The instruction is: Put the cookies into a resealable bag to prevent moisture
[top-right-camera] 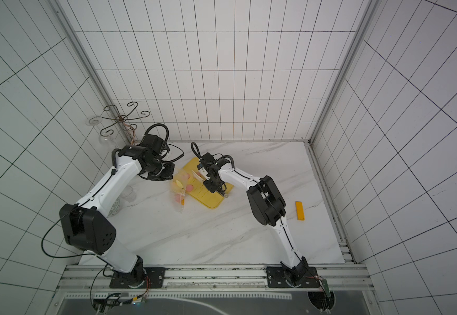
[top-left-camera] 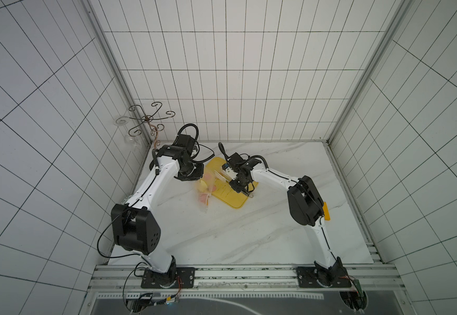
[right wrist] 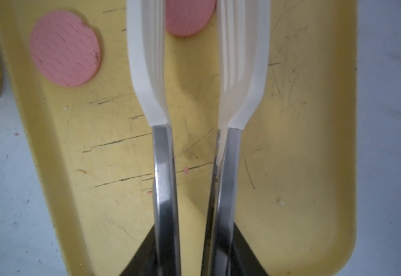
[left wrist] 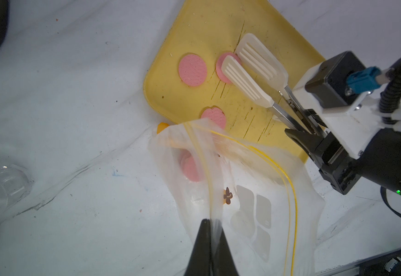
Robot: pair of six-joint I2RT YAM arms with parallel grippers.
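My left gripper is shut on the edge of a clear resealable bag (left wrist: 255, 184) with yellow zip lines; its mouth hangs loosely beside the tray. A pink cookie (left wrist: 191, 168) shows through the bag film. Over the yellow tray (right wrist: 113, 239), my right gripper is shut on white-tipped metal tongs (right wrist: 165, 184), whose two arms stand apart. On the tray lie pink round cookies: one cookie (right wrist: 65, 47) left of the tongs, another (right wrist: 189, 13) partly between the tong tips, and a third (left wrist: 213, 116) near the bag. The tongs grip no cookie.
An orange block (top-right-camera: 299, 210) lies on the right side of the table. A clear glass (left wrist: 4, 186) stands to the left, and a curly metal stand (top-left-camera: 147, 119) is at the back left. The front table is clear.
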